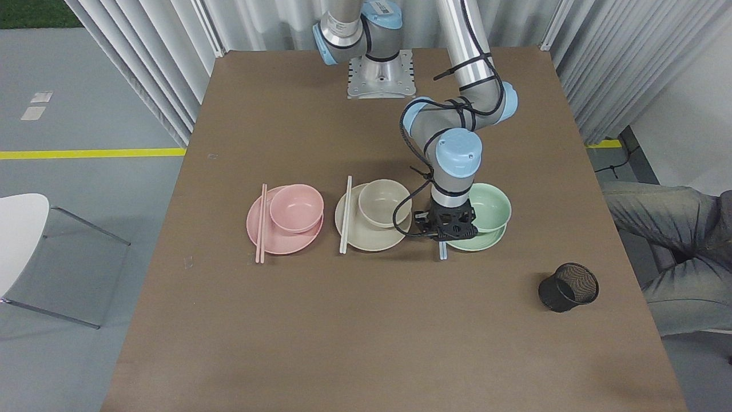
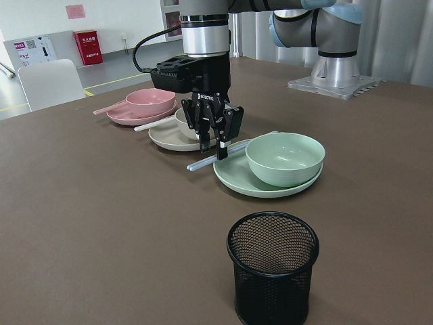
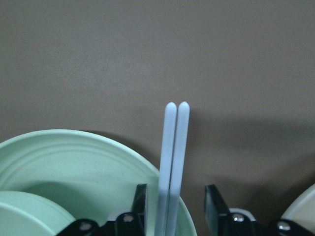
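My gripper (image 2: 211,142) hangs open, pointing down over the pale blue chopsticks (image 3: 172,162) on the edge of the green plate (image 3: 88,157). In the wrist view both chopsticks lie between the open fingers, with no grip showing on them. The green bowl (image 2: 284,159) sits on that plate. Beside them are a cream plate (image 1: 360,239) with bowl (image 1: 377,202) and white chopsticks (image 1: 345,226), and a pink plate (image 1: 281,246) with bowl (image 1: 296,206) and pink chopsticks (image 1: 261,233).
A black mesh cup (image 1: 568,287) stands at the front right of the table (image 1: 384,329). The base of my own arm (image 1: 381,86) is at the back. The table's front half is mostly clear.
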